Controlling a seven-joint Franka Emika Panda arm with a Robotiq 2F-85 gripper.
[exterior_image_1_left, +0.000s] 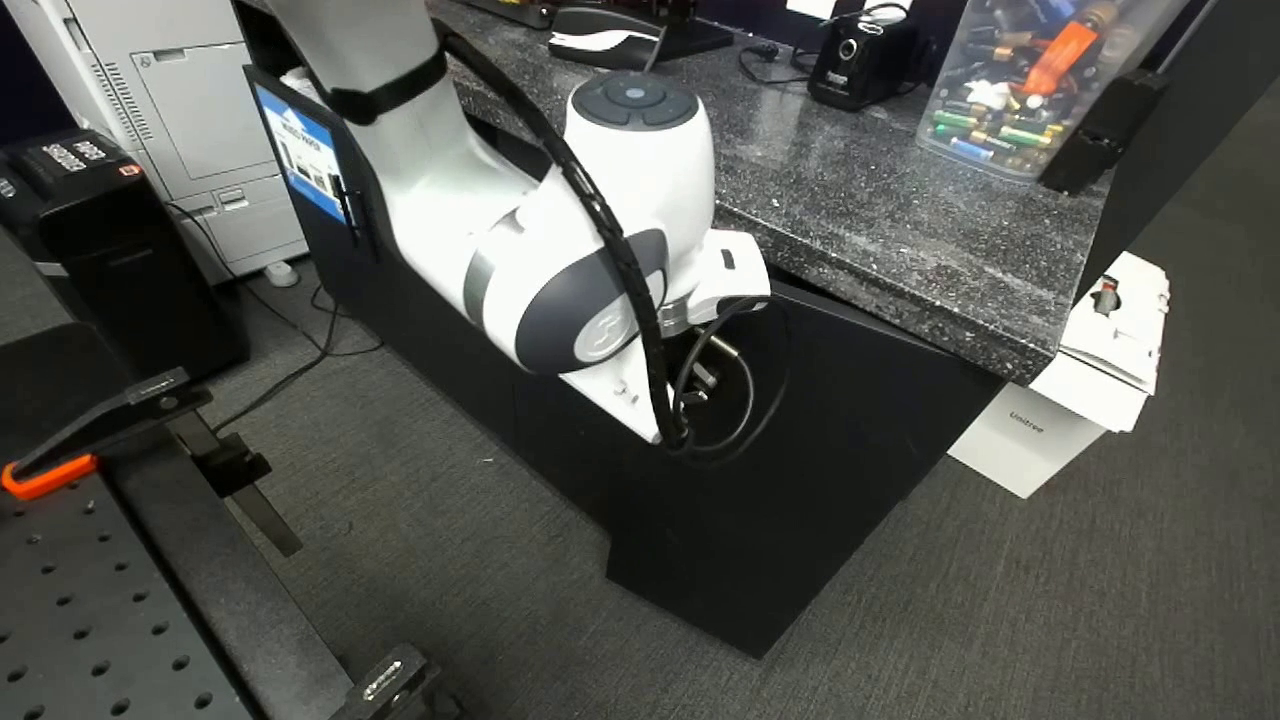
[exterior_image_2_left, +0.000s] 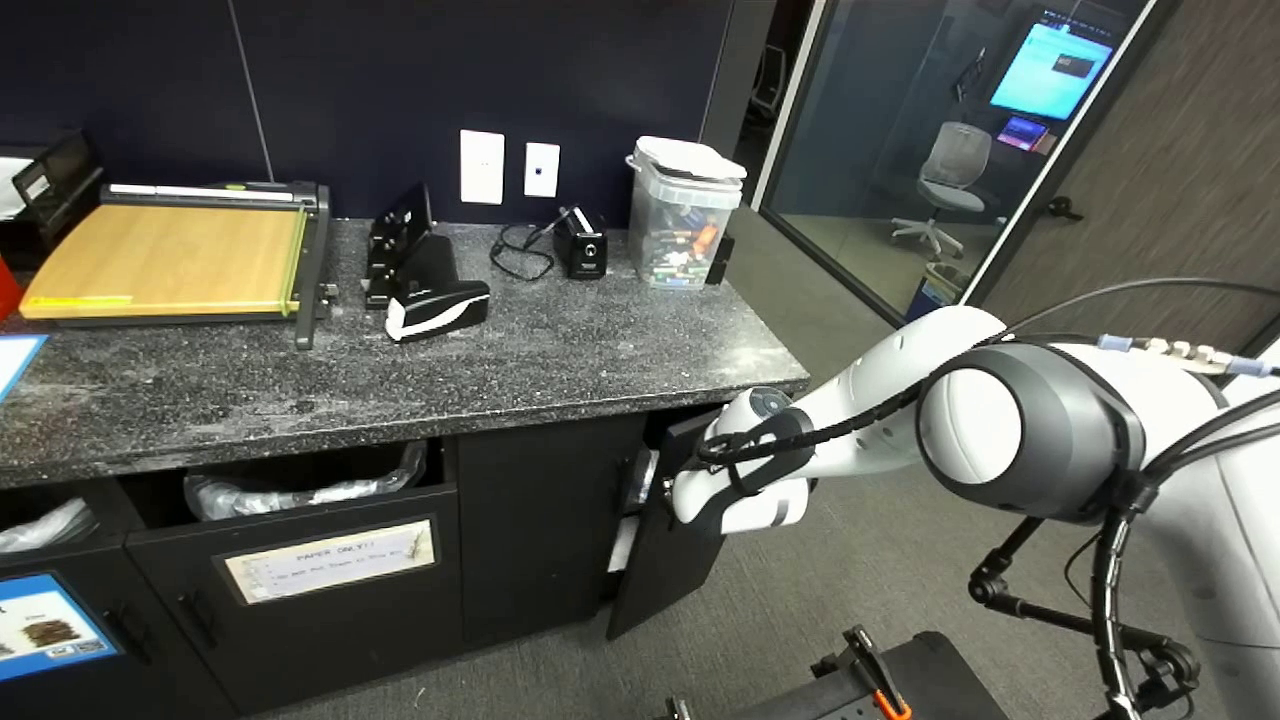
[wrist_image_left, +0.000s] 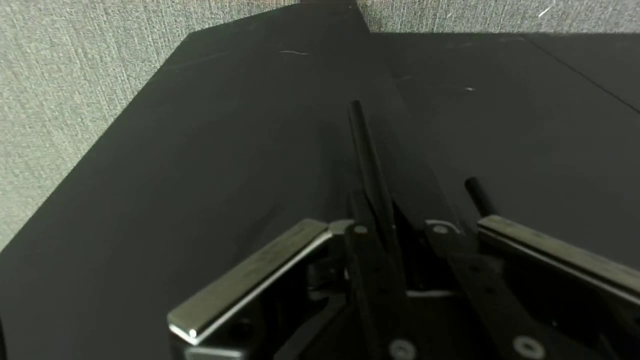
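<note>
A black cabinet door (exterior_image_1_left: 768, 504) stands partly open below the counter. In the second exterior view the same door (exterior_image_2_left: 672, 558) juts out from the cabinet's right end. A slim black bar handle (wrist_image_left: 364, 141) rises from the door's face in the wrist view. My gripper is shut around the handle's near part, which runs down between the dark fingers. The arm's white wrist (exterior_image_1_left: 726, 276) hides the gripper in the first exterior view; in the second, the arm end (exterior_image_2_left: 750, 480) blocks the handle.
A speckled stone counter (exterior_image_1_left: 912, 228) overhangs the door. Another bar handle (wrist_image_left: 480, 195) sits just right of my fingers. A white box (exterior_image_1_left: 1026, 444) is on the floor beyond the door, and a perforated table (exterior_image_1_left: 84, 600) occupies the near left. Carpet between is clear.
</note>
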